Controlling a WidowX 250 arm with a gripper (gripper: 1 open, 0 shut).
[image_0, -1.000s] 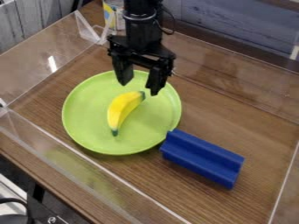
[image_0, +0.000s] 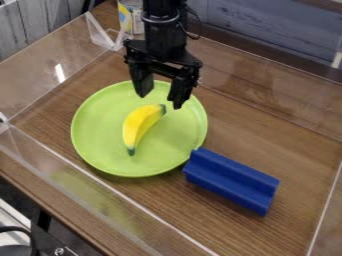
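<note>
A black robot arm reaches down from the top centre, its gripper (image_0: 162, 86) hanging over the back of a green plate (image_0: 107, 148) with its two fingers apart and nothing seen between them. A yellow banana (image_0: 140, 127) lies on the plate, just below and in front of the gripper.
A long blue block (image_0: 230, 180) lies to the right front of the plate on the wooden table (image_0: 274, 120). A yellow object (image_0: 130, 18) stands at the back behind the arm. Clear walls edge the left and back. The right part of the table is bare.
The gripper has shifted very slightly over the last second. The banana, plate and blue block have not visibly moved.
</note>
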